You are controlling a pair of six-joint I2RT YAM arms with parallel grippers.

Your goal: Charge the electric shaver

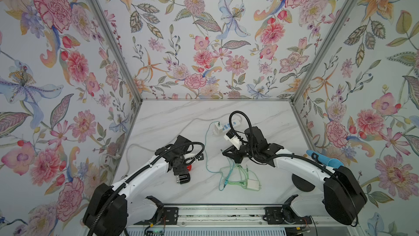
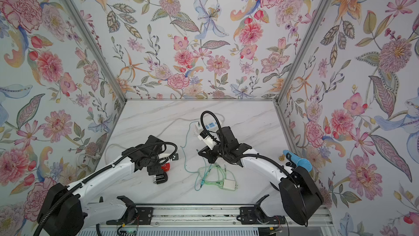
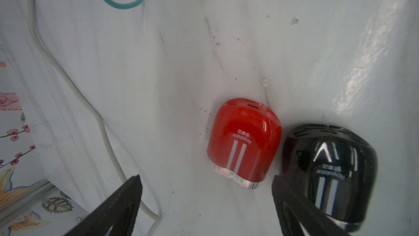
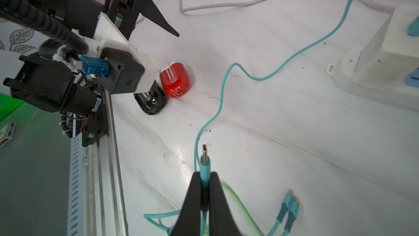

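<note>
A red shaver (image 3: 244, 142) and a black shaver (image 3: 329, 170) lie side by side on the table. My left gripper is over them, its fingers wide apart and nothing between them; the red shaver is in line with the gap, while the right finger (image 3: 301, 212) overlaps the black shaver in the left wrist view. Upright in the right wrist view stands a teal cable end with a metal tip (image 4: 204, 164), pinched by my shut right gripper. Its teal cable (image 4: 222, 89) trails across the table towards the white power strip (image 4: 384, 61).
Loops of green cable (image 1: 235, 175) and a white adapter (image 1: 253, 184) lie below my right gripper. Two more teal cable ends (image 4: 289, 207) stick up nearby. A grey cord (image 3: 98, 118) crosses the left side. At the far right lies a blue cylinder (image 1: 323, 159).
</note>
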